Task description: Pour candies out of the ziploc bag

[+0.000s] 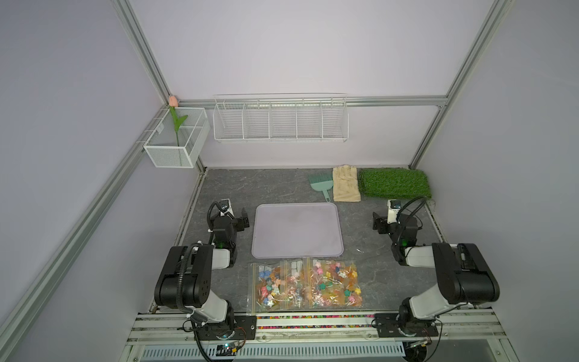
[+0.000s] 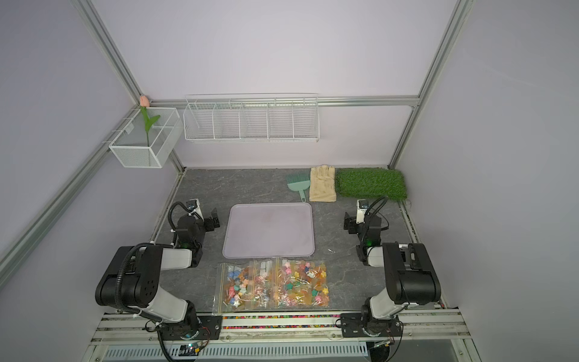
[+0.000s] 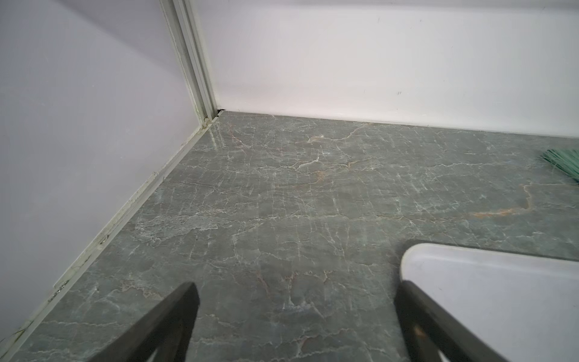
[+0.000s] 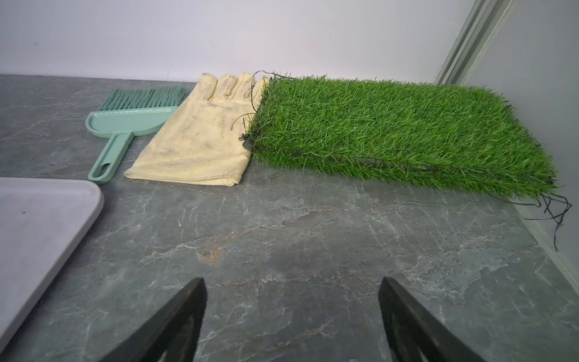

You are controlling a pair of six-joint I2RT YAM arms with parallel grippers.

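Clear ziploc bags full of colourful candies lie flat side by side along the table's front edge. The left bag and the right bag adjoin or overlap near the middle; I cannot tell exactly how many bags there are. Behind them an empty pale lilac tray rests on the table. My left gripper is open to the left of the tray, with only bare table between its fingers. To the tray's right, my right gripper also stands open and empty. Neither touches a bag.
At the back right lie a green brush, a cream glove and a grass mat. Wire baskets hang above: a long rack on the back wall and a corner basket with a tulip. Bare table surrounds the tray's sides.
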